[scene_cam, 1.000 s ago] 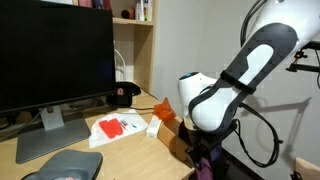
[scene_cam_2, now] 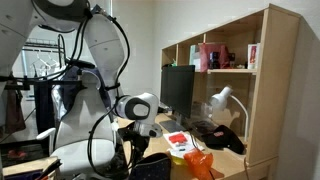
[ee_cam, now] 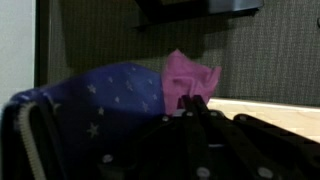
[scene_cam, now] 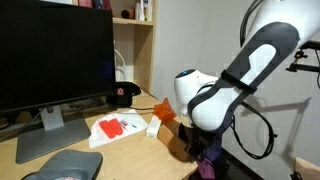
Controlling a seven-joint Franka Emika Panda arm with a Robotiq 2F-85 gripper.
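Observation:
In the wrist view my gripper is shut on a pink cloth [ee_cam: 186,77], whose loose end spreads out beyond the fingertips. A dark blue cloth with pale stars [ee_cam: 108,92] bulges up close on the left; whether it is one piece with the pink part, I cannot tell. From exterior view 1, purple-pink fabric [scene_cam: 207,170] hangs below the gripper, beside the desk's right edge. The gripper itself is dark and hard to make out there.
A pale desk [scene_cam: 150,155] carries a monitor [scene_cam: 55,55], a grey tray [scene_cam: 68,165], a white sheet with red items [scene_cam: 115,127] and an orange bag [scene_cam: 164,111]. Dark woven surface [ee_cam: 265,65] lies under the gripper. A shelf [scene_cam_2: 235,72] stands behind the desk.
The arm has shifted slightly, with its wrist a little higher and farther left. The pinkish fabric below the gripper has changed shape a little. Objects on the desk stay put.

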